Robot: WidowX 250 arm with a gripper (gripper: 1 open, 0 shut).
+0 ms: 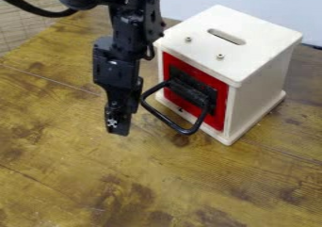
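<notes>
My black gripper (pixel 122 113) hangs low over the wooden table, just left of a white box (pixel 249 54) with a red front panel (pixel 217 122). A black U-shaped handle (pixel 174 121) juts out from the dark fitting on that panel toward the gripper. The fingers point down; whether they are open or shut is unclear.
The wooden table (pixel 75 184) is clear in the foreground and to the left. A white wall (pixel 283 9) stands behind the box, and a tiled surface (pixel 23 24) is at the back left.
</notes>
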